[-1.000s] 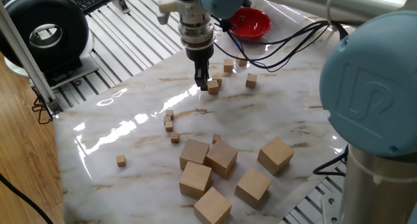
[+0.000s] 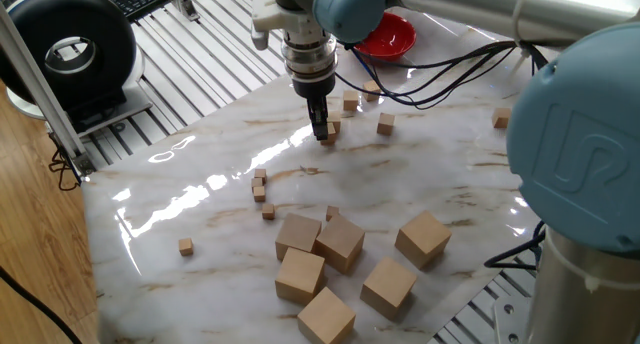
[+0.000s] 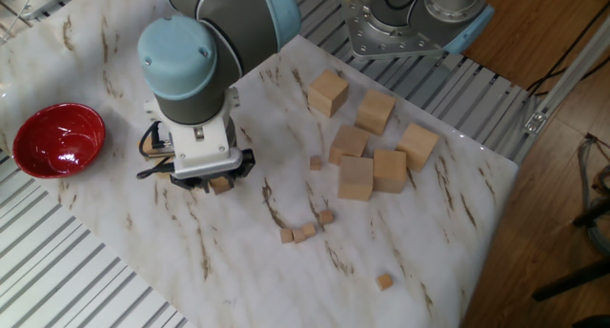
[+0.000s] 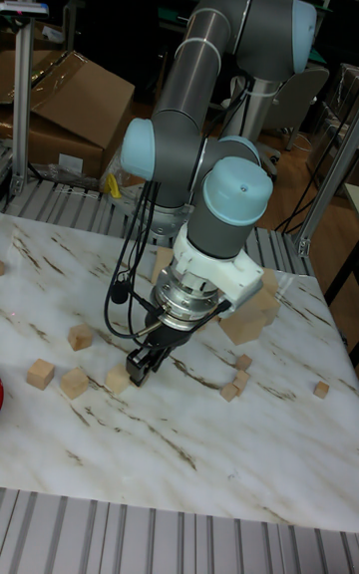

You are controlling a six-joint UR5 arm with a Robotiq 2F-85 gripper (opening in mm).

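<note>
My gripper (image 2: 319,132) points down at the small wooden cubes near the red bowl (image 2: 387,37). In exterior view 2 the gripper (image 3: 219,178) looks open, its dark fingers spread wide. A small cube (image 3: 221,185) shows under it, between the fingers as seen from there. Exterior view 3 has that gripper (image 4: 143,369) low over the table, close beside a small cube (image 4: 119,379). Whether the fingers touch any cube cannot be told. More small cubes (image 2: 350,101) stand near the bowl.
Several large wooden blocks (image 2: 340,243) crowd the arm's base side. Several small cubes (image 3: 298,235) sit in a short row, with one alone (image 3: 384,281). Black cables (image 2: 470,64) hang from the arm. Bare marble lies between these groups.
The gripper has shifted slightly right in exterior view 1, coming in front of a small cube that was clear beside it before. The cubes and bowl have not moved.
</note>
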